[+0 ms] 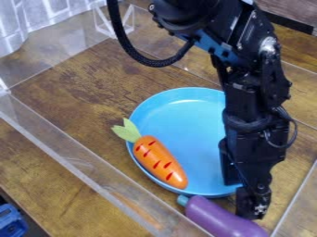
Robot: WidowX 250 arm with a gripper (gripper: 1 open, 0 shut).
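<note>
A black robot gripper (247,190) reaches down at the right edge of a blue plate (173,120), its fingertips low by the plate's front right rim, just above a purple toy eggplant (221,218) at the bottom of the view. A toy carrot (160,159), orange with pale green leaves, lies on the left part of the plate. The fingers are dark and overlap, so whether anything is between them is hard to see.
Clear plastic walls run along the lower left and the back right of the wooden surface. A blue object (10,227) shows at the bottom left corner. The wood left of the plate is bare.
</note>
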